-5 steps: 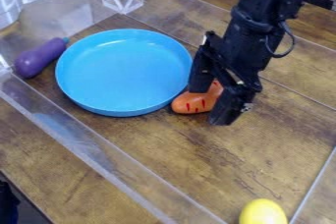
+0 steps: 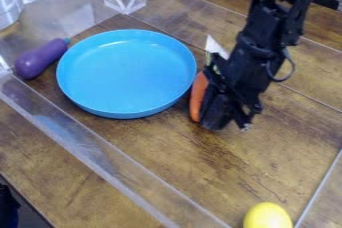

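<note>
The black gripper point(image 2: 221, 107) is low at the right side of the blue plate point(image 2: 126, 72), its fingers down at an orange carrot point(image 2: 198, 96). The carrot stands mostly hidden behind the gripper, just beside the plate's rim. The gripper looks closed, but whether the carrot is between its fingers is hidden.
A purple eggplant point(image 2: 40, 58) lies left of the plate. A yellow object point(image 2: 267, 215) sits at the bottom right. Clear plastic walls edge the wooden table point(image 2: 227, 172), whose front middle is clear.
The gripper has moved slightly right and its fingers have drawn together over the carrot, which is now more hidden and appears turned more upright.
</note>
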